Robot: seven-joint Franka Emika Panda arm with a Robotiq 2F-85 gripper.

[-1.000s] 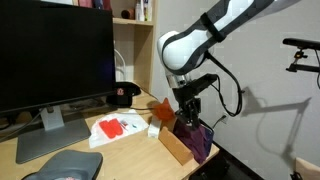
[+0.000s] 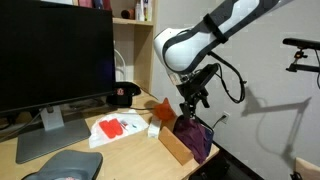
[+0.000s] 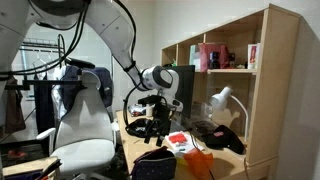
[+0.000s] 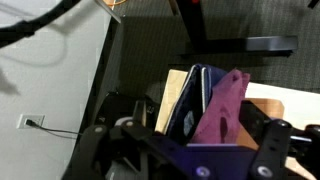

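Note:
A maroon and navy cloth (image 2: 195,138) hangs over the side of a tan wooden box (image 2: 176,147) at the table's right edge. My gripper (image 2: 194,103) is just above the cloth, pointing down and apart from it. In the wrist view the open gripper has its dark fingers (image 4: 133,130) spread to either side of the maroon cloth (image 4: 222,110) and its navy part (image 4: 188,106). Nothing is held between them. The cloth's lower part is hidden by the gripper body there.
On the table are a large monitor (image 2: 58,58), a white sheet with a red item (image 2: 112,128), an orange object (image 2: 164,110) and a grey chair back or pad (image 2: 68,165). A white office chair (image 3: 86,130) stands beside the table. Dark floor lies below the cloth.
My gripper has risen a little, away from the cloth. The cloth stays draped over the box edge.

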